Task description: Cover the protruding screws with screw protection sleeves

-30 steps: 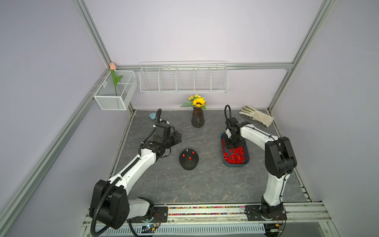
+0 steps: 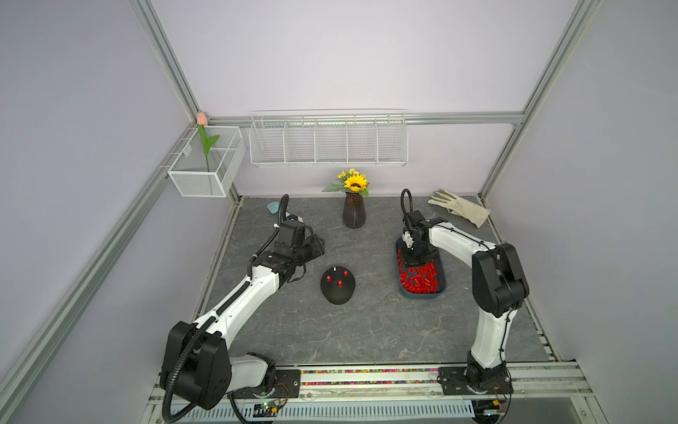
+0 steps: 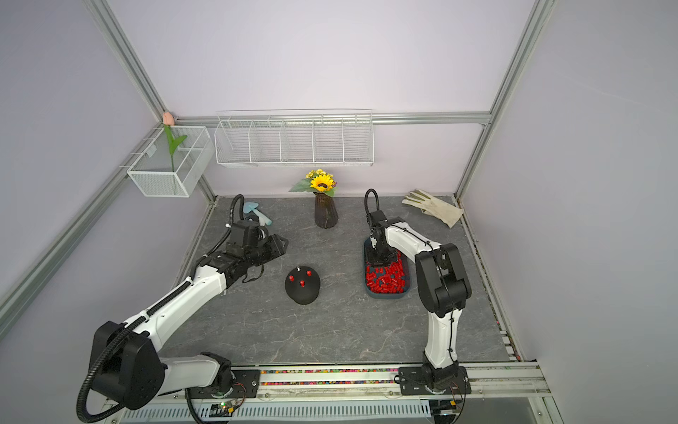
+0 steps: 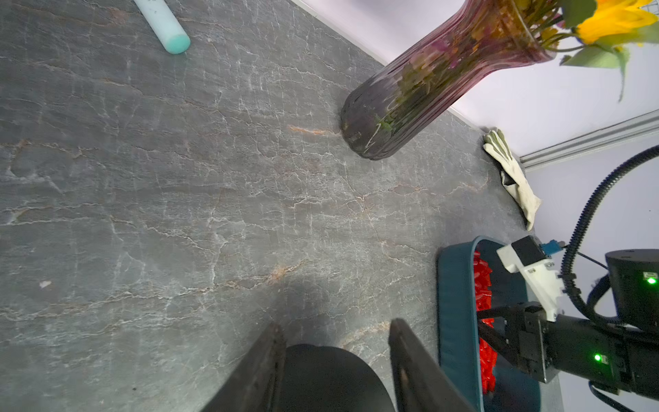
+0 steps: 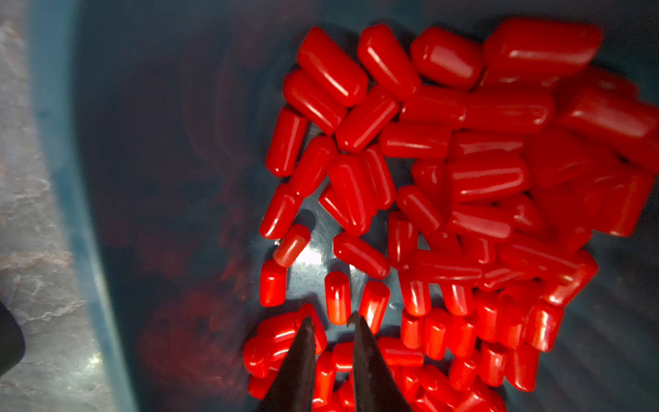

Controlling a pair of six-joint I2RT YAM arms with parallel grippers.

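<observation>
A black round base [image 2: 338,293] stands mid-table. Red sleeves [image 2: 339,283] cover three of its screws, while a bare screw [image 2: 334,268] shows pale at its back edge. Many loose red sleeves [image 5: 357,254] lie in the dark blue bin [image 2: 421,294]. My right gripper points down into that bin, fingers parted a little, its tips close to the small sleeves; none is clearly held. My left gripper hovers behind and left of the base, its blurred fingers apart with nothing between them.
A vase [image 2: 354,210] with sunflowers stands at the back, with a glove [image 2: 460,206] to its right. A pale blue-handled thing [image 4: 164,27] lies at the back left. The table's front is clear.
My right arm has shifted very slightly over the bin. The left arm, the base and its sleeves look unchanged.
</observation>
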